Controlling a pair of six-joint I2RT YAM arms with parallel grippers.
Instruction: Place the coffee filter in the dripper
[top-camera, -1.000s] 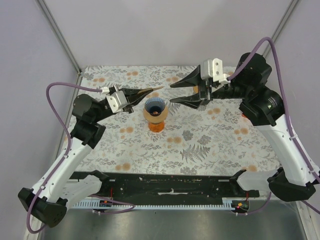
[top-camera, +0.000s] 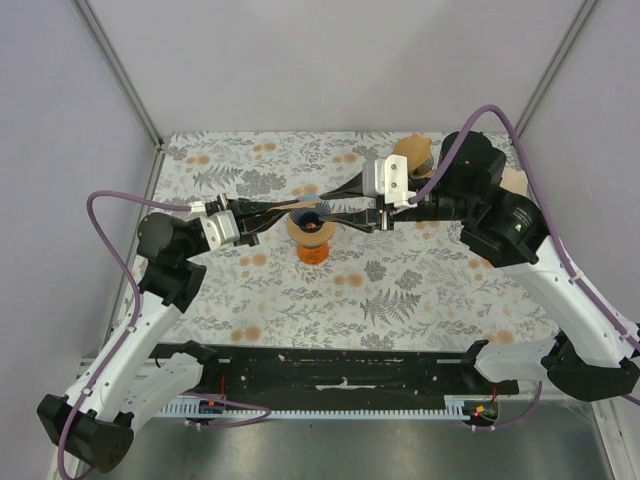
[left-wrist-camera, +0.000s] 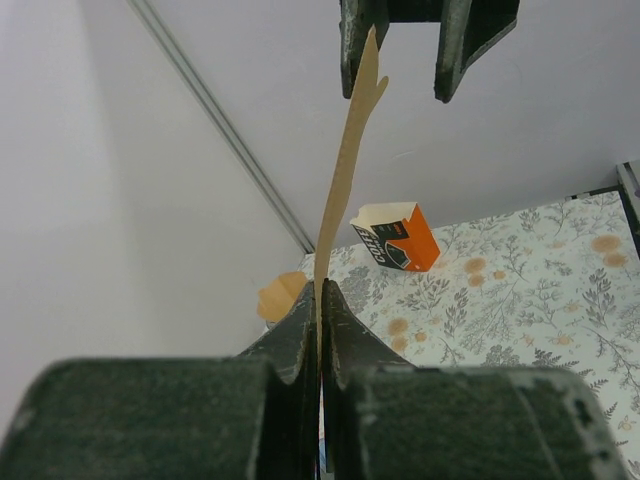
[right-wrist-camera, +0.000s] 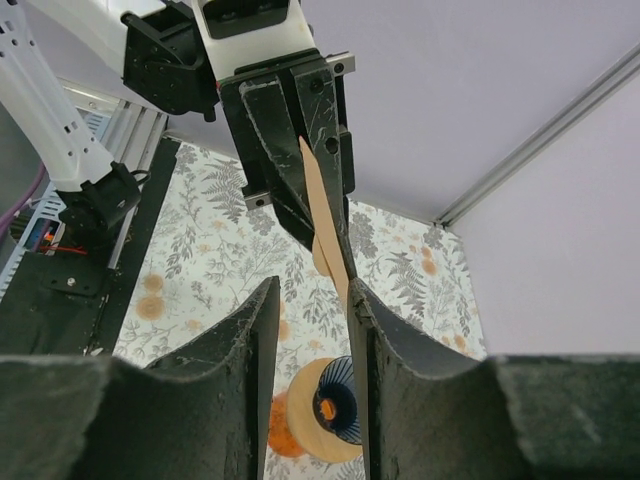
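A tan folded coffee filter stretches edge-on from my left gripper, which is shut on it, toward my right gripper. In the right wrist view that gripper's two fingers stand apart, with the filter's end just beyond their tips; whether they touch it I cannot tell. Below the grippers stands the dripper, a dark ribbed cone with a wooden ring on an orange base, partly hidden in the top view.
An orange and black coffee box and other tan paper items stand at the back right, partly behind my right arm. The table is otherwise clear; walls bound it at the back and sides.
My right gripper has moved closer to my left one and now reaches over the filter's free end. The left gripper and filter have shifted slightly down in the top view since a second ago.
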